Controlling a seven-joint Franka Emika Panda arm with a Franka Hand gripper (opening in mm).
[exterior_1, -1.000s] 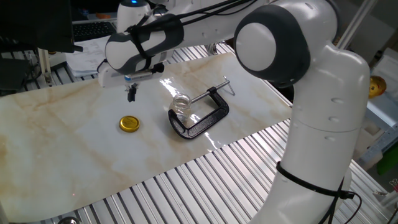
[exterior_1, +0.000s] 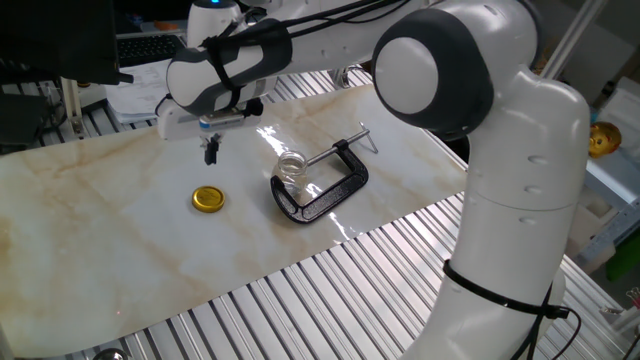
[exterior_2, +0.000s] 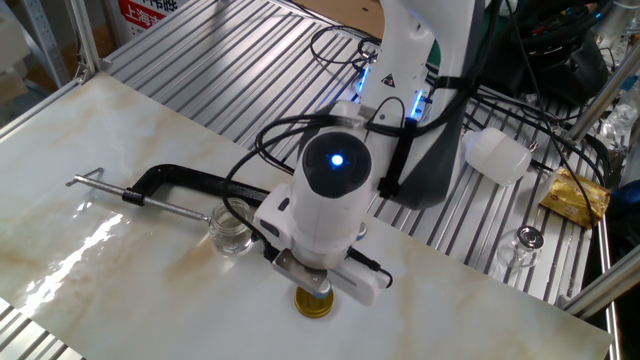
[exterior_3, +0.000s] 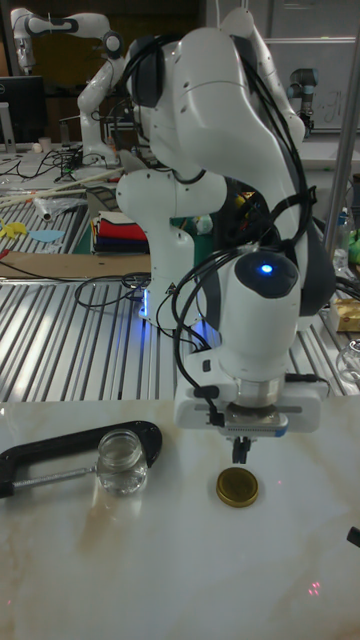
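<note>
A round gold lid lies flat on the marbled tabletop. Above it and a little toward the robot's side in the third view hangs my gripper, pointing down and apart from the lid. Its black fingers stand close together, and nothing shows between them. An open clear glass jar is upright on the table, beside the black C-clamp. The clamp's screw end reaches to the jar; whether it grips the glass cannot be told. In the second view the arm's wrist covers the fingers and part of the lid.
Bare tabletop surrounds the lid on the side away from the clamp. Ribbed metal decking borders the table toward the robot's base. On that decking stand a small lidded jar, a white container and a gold packet.
Over the last second the arm's elbow has shifted very slightly left in the first view. The gripper is almost in the same spot; lid, jar and clamp have not moved.
</note>
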